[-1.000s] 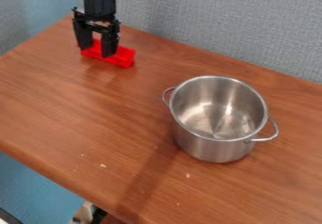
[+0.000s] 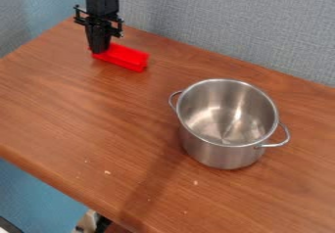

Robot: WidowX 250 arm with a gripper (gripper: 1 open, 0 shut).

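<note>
My black gripper (image 2: 100,43) is at the back left of the table, its fingers drawn together over the left end of a red block (image 2: 123,57). It looks shut; whether anything is between the fingertips is hard to tell. The block lies on the wooden table. A steel pot (image 2: 222,151) with two side handles stands empty to the right, apart from the block.
The wooden table (image 2: 78,119) is clear at the front left and middle. A grey textured wall (image 2: 229,26) runs behind it. Beyond the table's near left edge is a blue area with small objects at the bottom.
The gripper's fingers have closed from a wide spread and now sit toward the red block's left end, leaving more of its right part in view. The pot has not moved.
</note>
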